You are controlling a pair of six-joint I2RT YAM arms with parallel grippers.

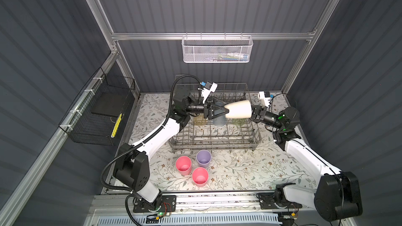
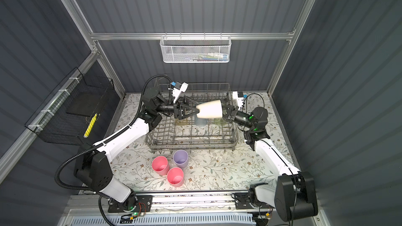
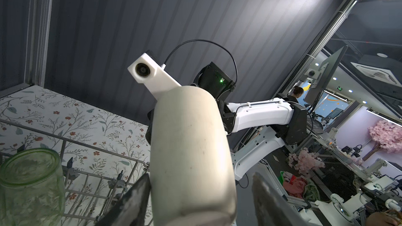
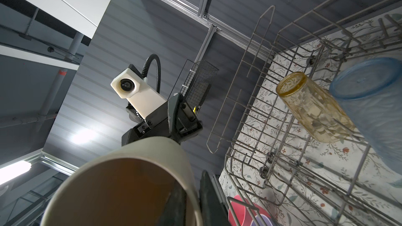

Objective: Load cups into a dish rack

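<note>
A cream cup [image 1: 237, 109] lies sideways in the air above the wire rack [image 1: 213, 146], between my two grippers. My left gripper [image 1: 222, 109] is at its left end, fingers apart and blurred in the left wrist view. My right gripper [image 1: 253, 111] is at its right end, its open rim facing the right wrist camera; whether either grips it is unclear. In the rack stand an amber glass [image 4: 314, 108], a blue cup [image 4: 366, 100] and a green glass [image 3: 31, 184].
Two pink cups [image 1: 183, 164] and a purple cup [image 1: 203, 157] stand on the table in front of the rack. The table's front right is clear. A mesh basket [image 1: 217, 50] hangs on the back wall.
</note>
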